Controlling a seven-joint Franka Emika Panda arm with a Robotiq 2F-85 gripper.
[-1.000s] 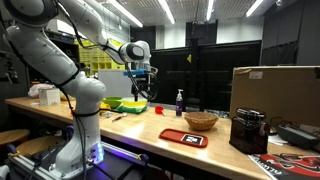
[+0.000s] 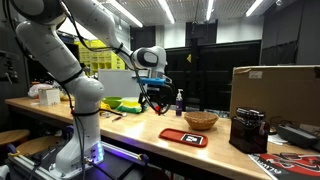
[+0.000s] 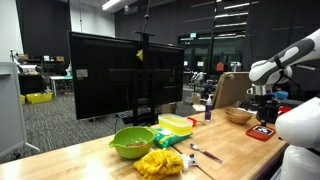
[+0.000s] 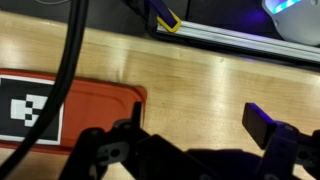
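My gripper is open, with bare wooden tabletop between its dark fingers in the wrist view. It hangs pointing down above the table in exterior view 1, with a small red object (image 2: 158, 108) showing beside it; their exact distance cannot be told. A flat red tray (image 2: 183, 138) lies to the right of the gripper there. The tray (image 4: 70, 100) also shows at the left of the wrist view, partly hidden by a black cable and a finger, with a black-and-white checkered patch on it.
A brown basket (image 2: 201, 120), a dark bottle (image 2: 179, 101) and a black canister (image 2: 247, 130) stand on the table. Elsewhere are a green bowl (image 3: 131, 143), a yellow cloth (image 3: 158, 163) and a yellow-green container (image 3: 176, 125). Clear wood surrounds much of the tray.
The arm has swung down and to the right in exterior view 1, bringing the gripper lower over the table. The objects on the table look unmoved.
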